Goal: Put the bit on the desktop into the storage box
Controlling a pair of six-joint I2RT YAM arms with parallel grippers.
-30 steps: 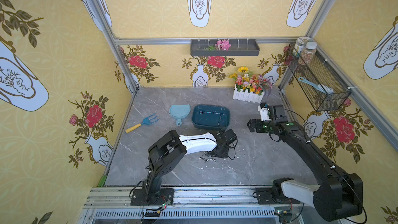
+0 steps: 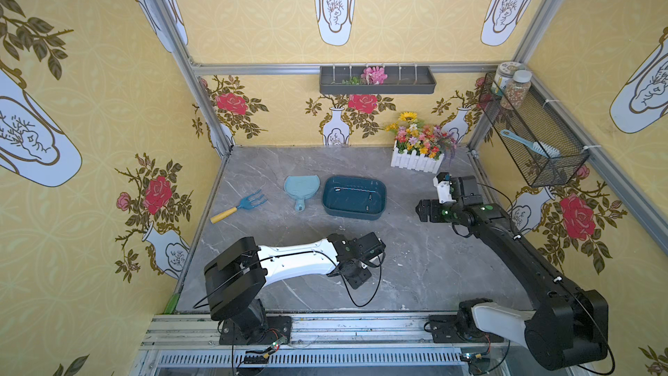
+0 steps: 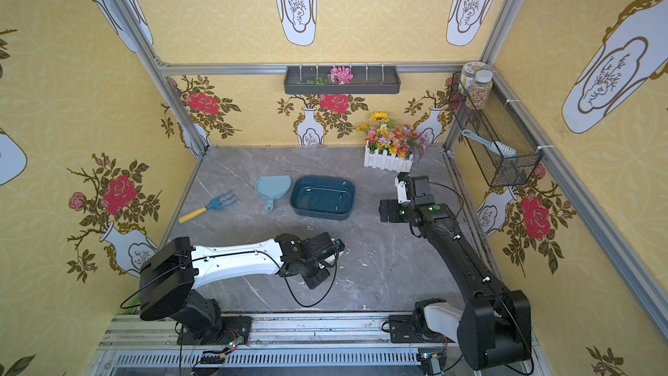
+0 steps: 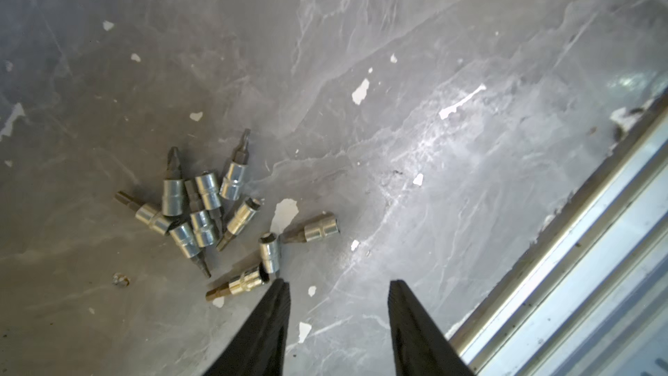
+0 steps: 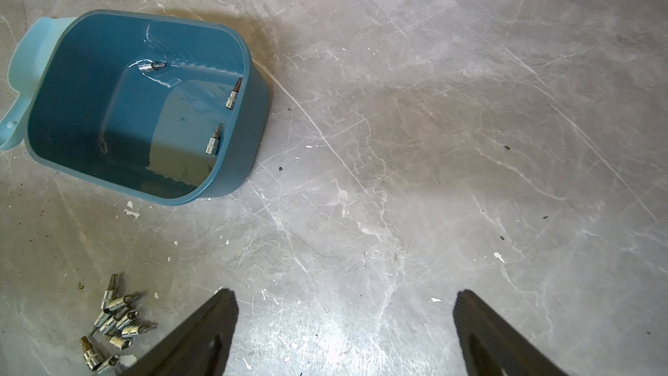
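Several metal bits (image 4: 201, 226) lie loose in a cluster on the marble desktop (image 4: 487, 202), seen in both wrist views and largely hidden by my left arm in the top views. My left gripper hangs over the front of the desk, open, empty, with the cluster ahead and to one side of it. The teal storage box (image 2: 353, 196) stands at the middle, behind the cluster; several bits (image 5: 213, 140) lie inside it. My right gripper is open and empty above the desk, right of the box.
A light blue dustpan (image 2: 301, 185) and a fork (image 2: 226, 213) lie left of the box. A flower planter (image 2: 416, 160) stands at the back right. A wire basket (image 2: 532, 167) hangs on the right wall. The front metal rail (image 4: 556, 250) borders the desk.
My left arm has moved toward the front and a little left, away from the box, its gripper now lower in the top left view. The right arm is unchanged.
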